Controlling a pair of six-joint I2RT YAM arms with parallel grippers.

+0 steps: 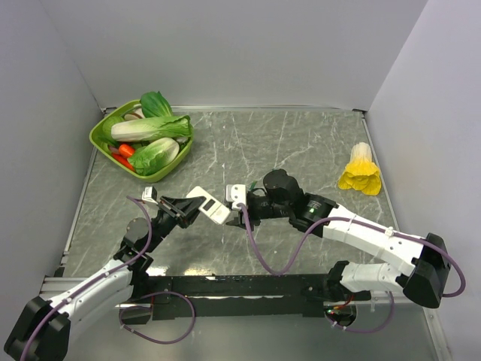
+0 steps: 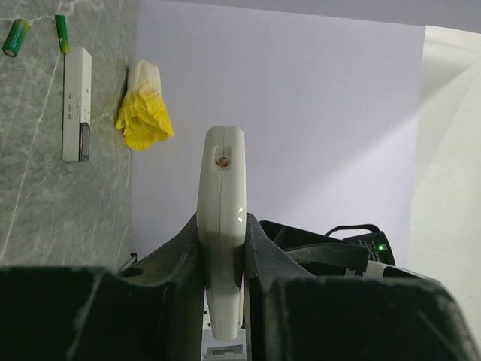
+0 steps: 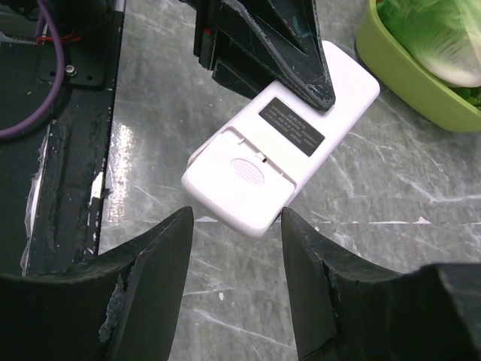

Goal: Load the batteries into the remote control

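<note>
The white remote (image 1: 210, 204) is held by my left gripper (image 1: 194, 207), shut on it, back side up with its battery cover (image 3: 237, 180) facing the right wrist camera. My right gripper has its fingers part open at the cover's end; whether they touch it I cannot tell. In the left wrist view two green batteries (image 2: 16, 37) (image 2: 62, 34) lie on the marble table near a white box (image 2: 75, 105).
A green basket of vegetables (image 1: 101, 139) stands at the back left, a yellow cabbage-like object (image 1: 359, 174) at the right. White walls surround the table; the back middle is clear.
</note>
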